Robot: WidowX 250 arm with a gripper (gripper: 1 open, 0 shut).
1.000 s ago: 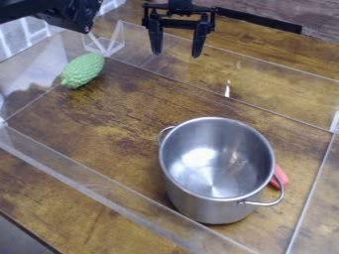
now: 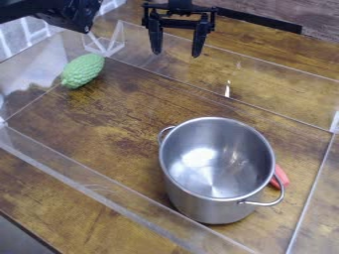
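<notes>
My gripper (image 2: 177,48) hangs open at the top centre, its two black fingers apart with nothing between them, above the back part of the clear-walled tray. A large steel pot (image 2: 216,169) with two side handles stands empty at the front right. A green bumpy vegetable (image 2: 82,71), like a bitter melon, lies at the left. A red object (image 2: 280,177) lies partly hidden behind the right side of the pot.
Clear plastic walls (image 2: 79,169) enclose the wooden surface. The middle of that surface (image 2: 133,109) is bare. A black part of my arm runs across the top left corner.
</notes>
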